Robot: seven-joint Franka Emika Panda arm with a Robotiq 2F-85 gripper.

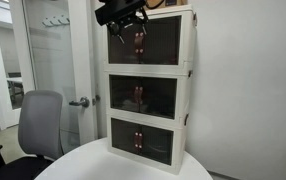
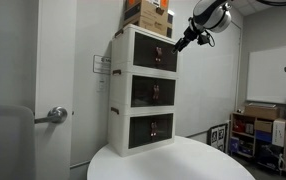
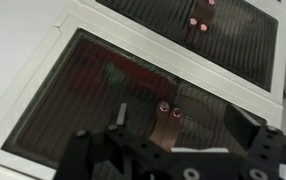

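Note:
A white three-tier cabinet (image 1: 148, 69) with dark see-through double doors stands on the round white table (image 1: 113, 167). All its doors look shut. Red-brown handles (image 1: 139, 42) sit mid-front on the top tier, and similar handles (image 1: 138, 94) show on the middle tier. My gripper (image 1: 131, 30) hangs in front of the top tier, near the upper edge of its doors, with its fingers apart and nothing between them. From the side, the gripper (image 2: 180, 46) is close to the top doors; contact cannot be told. In the wrist view, a brown handle (image 3: 167, 125) appears just beyond the open fingers.
Cardboard boxes (image 2: 149, 16) rest on top of the cabinet. A grey office chair (image 1: 40, 125) and a door with a lever handle (image 1: 80, 102) are on the left. The table's front is clear. Shelves (image 2: 258, 130) stand farther off to the right.

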